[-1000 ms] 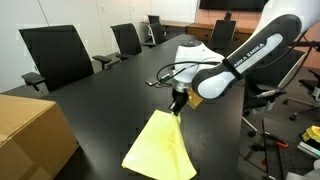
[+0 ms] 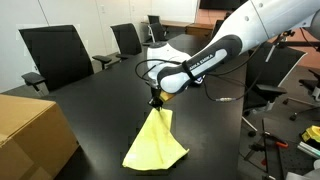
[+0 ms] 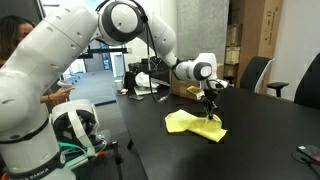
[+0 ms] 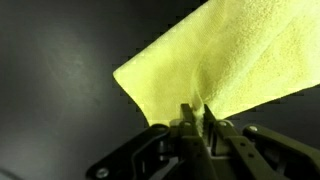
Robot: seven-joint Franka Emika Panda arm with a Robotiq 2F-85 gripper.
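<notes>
A yellow cloth (image 2: 154,147) lies on the black table, its far part pinched up into a peak. My gripper (image 2: 157,103) is shut on that raised part, just above the table. From the other side, exterior view 2 shows the gripper (image 3: 210,112) over the cloth (image 3: 190,122), with one portion flat and another gathered under the fingers. In the wrist view the cloth (image 4: 215,60) fills the upper middle and right, with a fold running down into the gripper. The held edge between the fingertips is small and yellow there.
A cardboard box (image 2: 35,140) stands on the table at the left of exterior view 1. Office chairs (image 2: 68,58) line the far edge. Bare black table (image 2: 100,105) surrounds the cloth, and some dark cables lie near the arm's far side.
My gripper has moved left and away from the camera in exterior view 1, drawing the pinched part of the cloth along. The cloth's near right side has slackened and spread lower.
</notes>
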